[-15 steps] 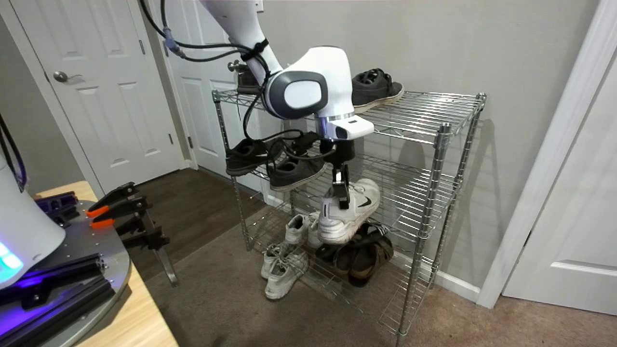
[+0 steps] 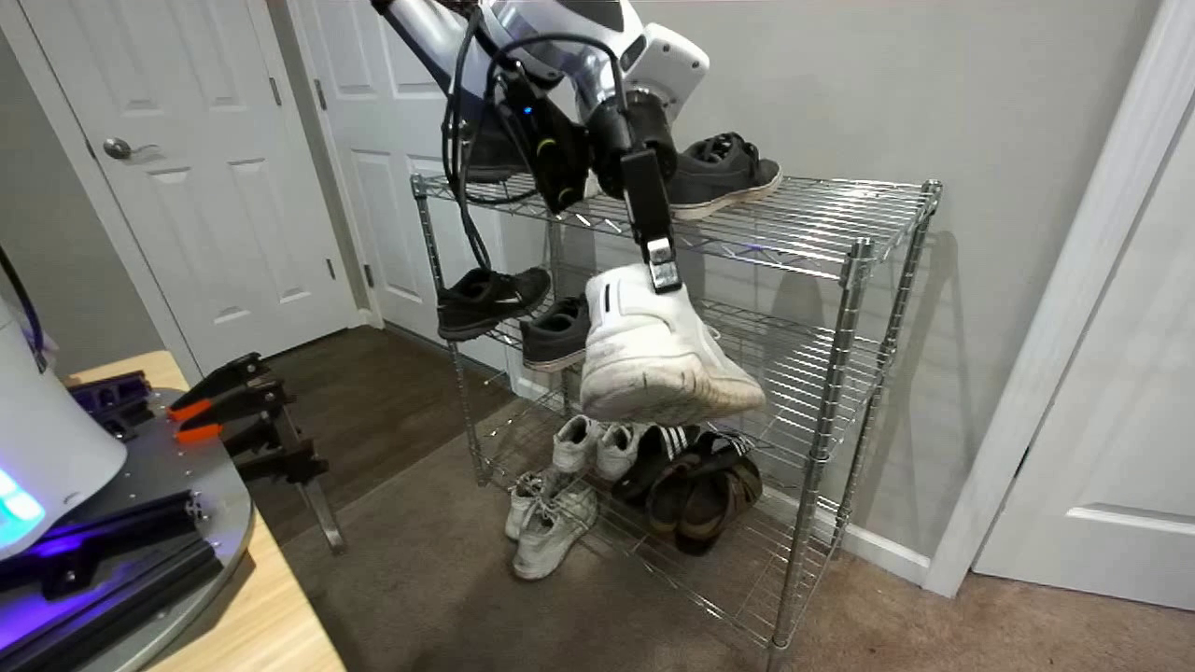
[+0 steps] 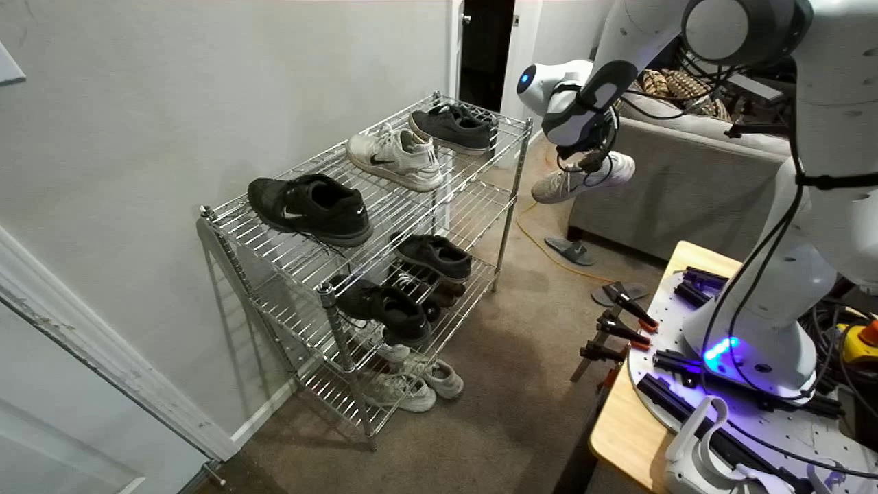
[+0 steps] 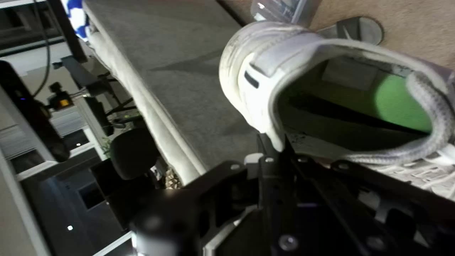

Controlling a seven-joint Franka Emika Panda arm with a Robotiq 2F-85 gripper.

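Observation:
A white sneaker (image 2: 661, 353) hangs in the air in front of the wire shoe rack (image 2: 863, 263). My gripper (image 2: 661, 269) is shut on the rim of its heel collar. In the wrist view the gripper pinches that edge, and the shoe's opening with a green insole patch (image 4: 401, 102) shows beyond. Exterior view 2 has the held sneaker (image 3: 580, 177) well off the rack's end, toe toward the rack and apart from it. On the top shelf stand a white Nike shoe (image 3: 396, 158), a black Nike shoe (image 3: 311, 207) and a dark grey shoe (image 3: 453, 127).
Black shoes (image 2: 493, 302) occupy the middle shelf's left part; its right part is bare. Sandals (image 2: 700, 482) and white sneakers (image 2: 555, 515) fill the bottom. Black clamps (image 2: 241, 398) jut from the table. A couch (image 3: 675, 173) stands behind the held shoe.
One second ago the sneaker hung lower, its Nike mark facing the camera. The arm has risen and turned, bringing the shoe higher, nearer the camera and showing its sole.

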